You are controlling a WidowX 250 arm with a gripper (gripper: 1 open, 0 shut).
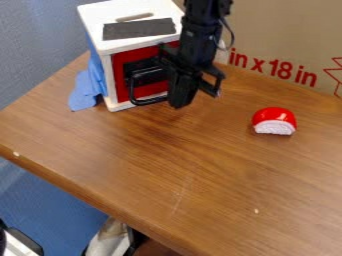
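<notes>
A black robot gripper (182,92) hangs low in front of a red and white toy appliance (115,22), beside its dark, handled front. Whether its fingers are open or shut is unclear. A red and white object (274,121) lies apart on the wooden table (160,180), to the right.
A blue cloth (86,88) lies left of the appliance. A cardboard box (287,45) stands at the back. The table's middle and front are clear; its left edge runs diagonally across the lower left.
</notes>
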